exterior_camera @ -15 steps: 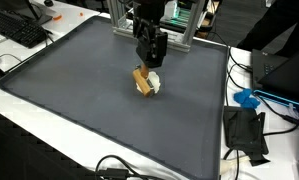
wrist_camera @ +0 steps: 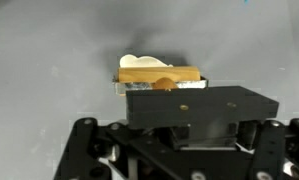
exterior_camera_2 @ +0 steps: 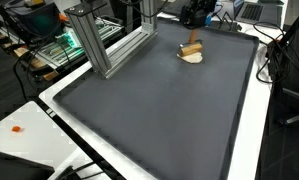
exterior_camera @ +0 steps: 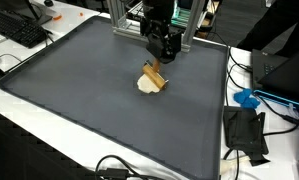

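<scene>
A small wooden block (exterior_camera: pixel 154 77) with an orange upright part, perhaps a handle, is at the far middle of the dark table. Directly above it is my gripper (exterior_camera: pixel 158 63), pointing down and shut on the orange part. A pale cream, roughly round piece (exterior_camera: pixel 147 86) lies under or against the block, partly covered by it. In exterior view 2 the orange part (exterior_camera_2: pixel 195 38) rises from the block (exterior_camera_2: pixel 192 48) toward the fingers. The wrist view shows the block (wrist_camera: pixel 154 75) just beyond the dark finger bar, which hides most of the grip.
Much of the dark table (exterior_camera: pixel 99 110) is bare. A silver-grey metal frame (exterior_camera_2: pixel 109 40) stands at its side. Cables, a blue object (exterior_camera: pixel 245 98) and a black item (exterior_camera: pixel 244 130) lie off the right side.
The gripper and wooden block have shifted right across the cream piece. More of that piece now shows to the block's lower left, where earlier it showed on the right.
</scene>
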